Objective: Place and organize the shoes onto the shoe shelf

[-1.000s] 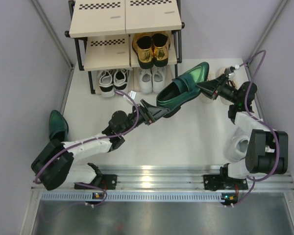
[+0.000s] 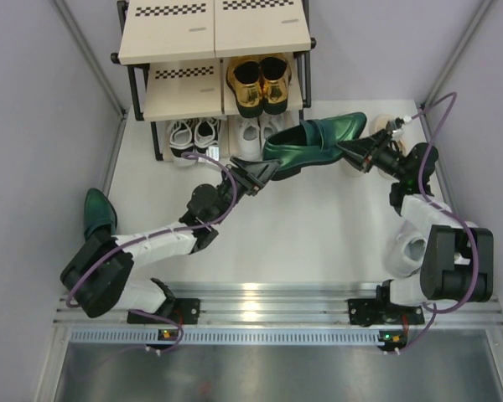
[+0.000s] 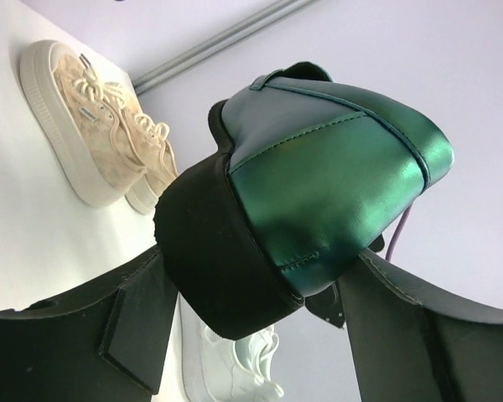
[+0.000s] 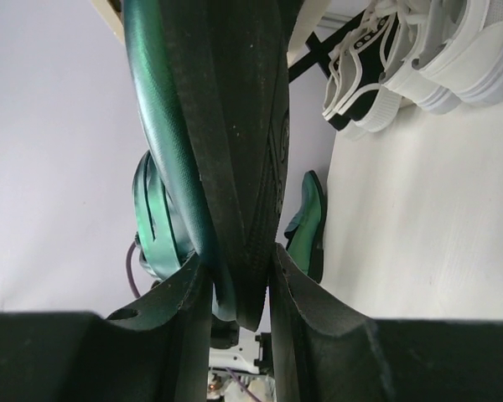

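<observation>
A green loafer (image 2: 323, 138) hangs between my two grippers in front of the shelf's right side. My left gripper (image 2: 264, 174) is at its heel, which fills the space between the fingers in the left wrist view. My right gripper (image 2: 352, 151) has the toe end between its fingers, as the right wrist view shows. A second green shoe (image 2: 100, 213) lies at the far left. The shoe shelf (image 2: 168, 33) holds gold shoes (image 2: 248, 88) on the middle tier and black-and-white and white shoes (image 2: 249, 138) below; the middle tier's left board is empty.
Beige sneakers (image 3: 92, 134) lie at the back right, partly behind the right arm, and a white shoe (image 2: 409, 251) lies near the front right. The floor in the middle is clear. Walls stand on both sides.
The loafer has turned more level, its heel end rising toward the shelf with my left gripper. My right gripper has moved little.
</observation>
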